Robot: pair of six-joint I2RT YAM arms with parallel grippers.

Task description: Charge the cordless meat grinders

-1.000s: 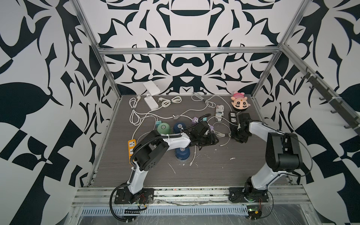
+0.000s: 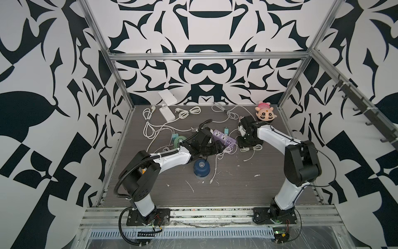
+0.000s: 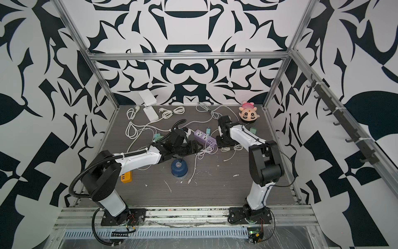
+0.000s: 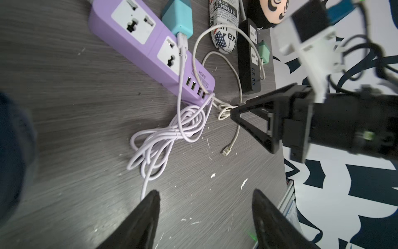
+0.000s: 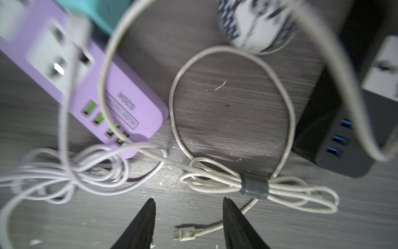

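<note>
In the top left view a blue grinder stands in front of my left forearm, and a green one is partly hidden behind it. The left gripper is part open over bare table, nothing between its fingers. A purple power strip lies beyond it, with a teal adapter plugged in and a white cable bundle beside it. My right gripper is part open and empty; its fingers frame the USB connector of a tied cream cable below them.
A black power strip lies to the right, a patterned can-like object behind. A toy figure sits at the back right, and an orange strip at the left. The front of the table is mostly clear.
My right gripper has swung left from near the black strip to beside the purple strip. The left arm has drawn back to the left, uncovering more of the purple strip.
</note>
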